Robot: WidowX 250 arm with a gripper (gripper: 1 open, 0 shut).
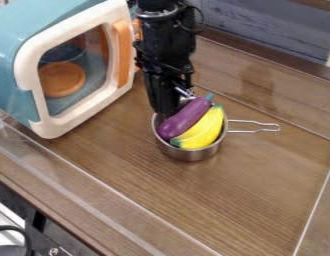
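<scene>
A steel pot (188, 152) with a wire handle stands on the wooden counter, holding a purple eggplant (181, 119) and a yellow banana (203, 134). My black gripper (172, 105) is at the pot's upper left rim, just behind the eggplant. Its fingertips are mostly hidden, so whether anything is between them is not visible.
A toy microwave (44, 48) in blue and white, with an orange disc inside, stands at the upper left. The counter (248, 200) is clear to the right and front of the pot. A wall runs along the back.
</scene>
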